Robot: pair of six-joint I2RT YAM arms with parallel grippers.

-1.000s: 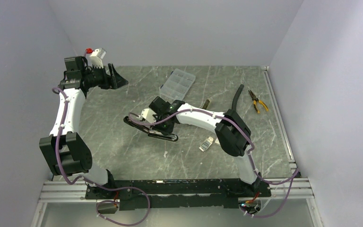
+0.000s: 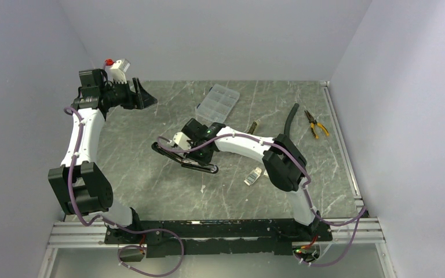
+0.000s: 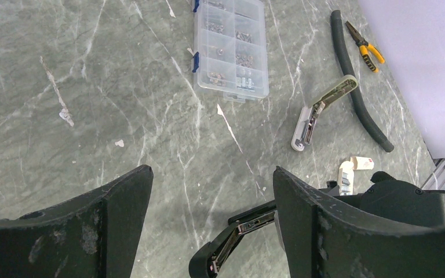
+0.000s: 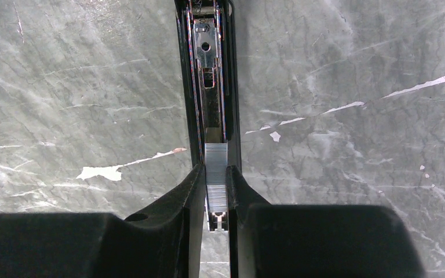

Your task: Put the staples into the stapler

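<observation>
The black stapler (image 2: 199, 167) lies opened out on the table, left of centre in the top view. Its metal channel (image 4: 211, 110) runs lengthwise in the right wrist view. A silver staple strip (image 4: 216, 159) sits in line with the channel, close to its near end. My right gripper has one fingertip along each side of this strip, about a strip's width apart; whether they press on it is unclear. High at the far left, my left gripper is part open and empty, away from the stapler (image 3: 258, 221).
A clear compartment box (image 2: 218, 103) lies at the back. A small opened stapler (image 3: 310, 124), a dark hose (image 3: 347, 63), pliers (image 2: 315, 123) and a small box (image 2: 252, 176) are on the right. The left table area is clear.
</observation>
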